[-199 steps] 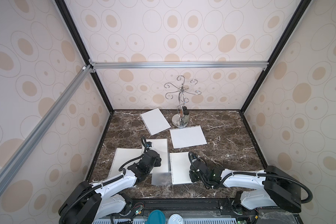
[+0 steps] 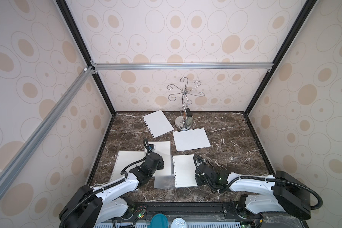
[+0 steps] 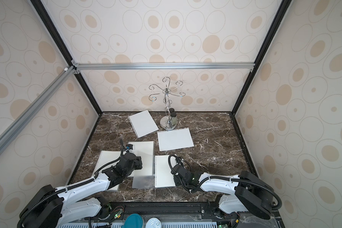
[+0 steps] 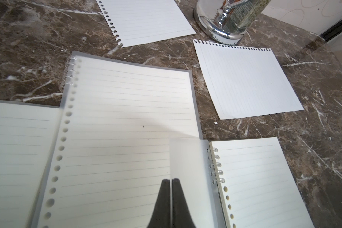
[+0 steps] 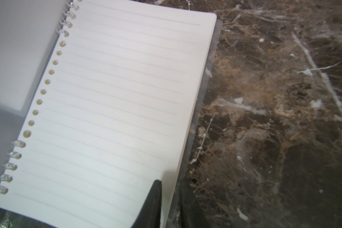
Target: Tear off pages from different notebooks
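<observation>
A small spiral notebook (image 5: 114,95) lies open with its lined page up and its clear cover folded to the left. My right gripper is part open at its lower right edge, one dark finger (image 5: 152,201) over the page and the other beyond the edge. Whether they touch the page cannot be told. The larger notebook (image 4: 117,152) lies open to the left, a lined page on each side of its row of holes. Above its right page my left gripper is shut, nothing showing between its fingers.
Two loose sheets with holed edges, the upright sheet (image 2: 157,123) and the sideways sheet (image 2: 191,139), lie farther back. A chrome stand (image 2: 184,119) with jars stands behind them. The marble table (image 2: 235,148) is clear at the right.
My right arm has shifted slightly right along the small notebook's edge compared with about a second ago. The left arm, the notebooks and the loose sheets look unmoved.
</observation>
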